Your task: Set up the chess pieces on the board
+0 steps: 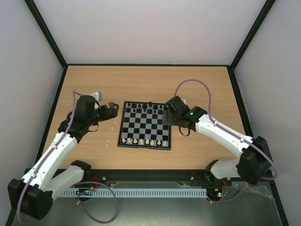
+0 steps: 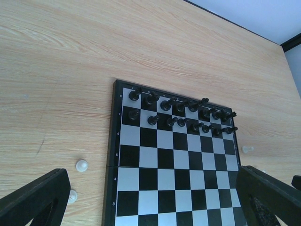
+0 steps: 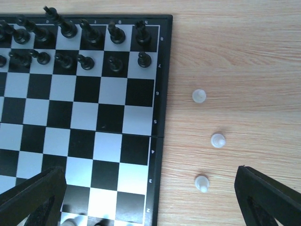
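Note:
The chessboard (image 1: 144,123) has black pieces (image 3: 116,33) in two rows at the back and white pieces (image 1: 141,141) in one row along the front. Loose white pawns (image 2: 81,165) lie on the wood left of the board, and several more (image 3: 217,140) lie right of it. My left gripper hangs open above the board's left side, nothing between its fingers. My right gripper is open and empty above the board's right side, over the pawns there.
The wooden table (image 1: 197,80) is clear behind the board. A single small piece (image 1: 158,160) lies near the front edge. Dark frame rails and side walls bound the workspace.

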